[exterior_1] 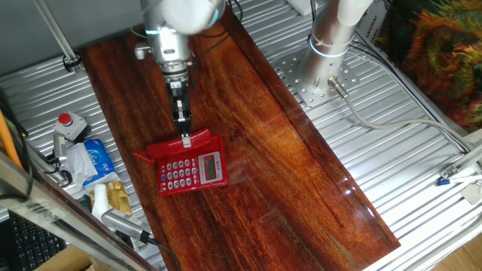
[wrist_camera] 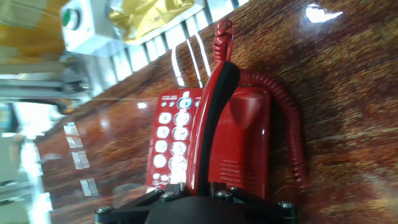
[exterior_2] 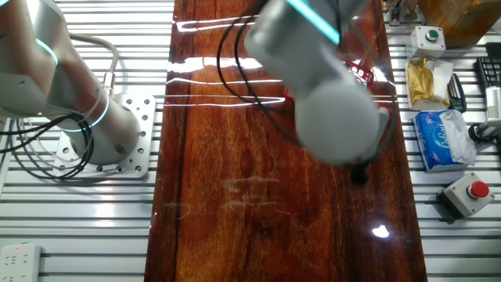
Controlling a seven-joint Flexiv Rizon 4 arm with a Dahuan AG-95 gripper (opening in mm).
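Observation:
A red desk telephone point(exterior_1: 191, 170) with a keypad and small display lies on the wooden table. Its red handset point(exterior_1: 164, 147) is along the back edge of the base, with my gripper point(exterior_1: 187, 140) shut on it near the middle. In the wrist view the handset point(wrist_camera: 210, 118) runs up from between the fingertips, its black inner side turned to the right, over the phone base point(wrist_camera: 239, 146). The coiled cord point(wrist_camera: 292, 118) curves away from its far end. The arm hides most of the phone in exterior view 2, and the fingers are out of sight there.
Left of the table in exterior view 1 are a red-button box point(exterior_1: 70, 126), a blue-and-white tissue pack point(exterior_1: 96, 162) and a gold packet point(exterior_1: 118, 197). The wooden table point(exterior_1: 294, 181) is bare to the right of the phone.

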